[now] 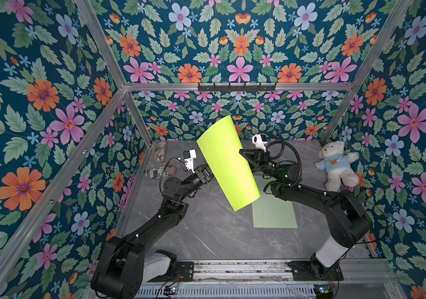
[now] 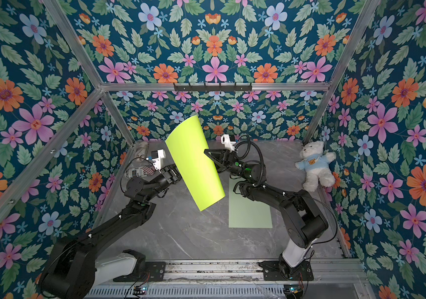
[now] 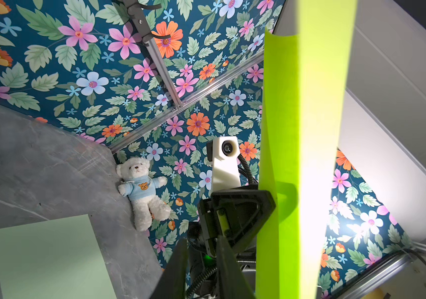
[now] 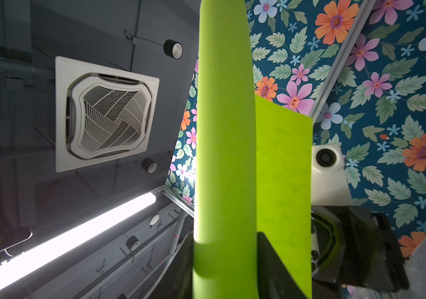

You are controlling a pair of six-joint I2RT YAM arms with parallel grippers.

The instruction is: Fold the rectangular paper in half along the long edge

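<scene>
A bright yellow-green sheet of paper [image 1: 228, 162] is held up off the table, curved and tilted. My right gripper [image 1: 243, 152] is shut on its right edge. In the right wrist view the paper [image 4: 225, 149] rises as a curved band from between the fingers. On the other side, my left gripper [image 1: 210, 173] is close to the paper's left edge. Its fingers stand part open; the left wrist view shows the fingers [image 3: 175, 266] with the paper [image 3: 302, 149] off to their right. Contact between the left fingertips and the sheet cannot be made out.
A pale green sheet [image 1: 274, 209] lies flat on the grey table below the right arm. A white teddy bear [image 1: 338, 166] sits at the right, and small items such as a striped shoe-like object [image 1: 160, 172] lie at the left. The front middle of the table is clear.
</scene>
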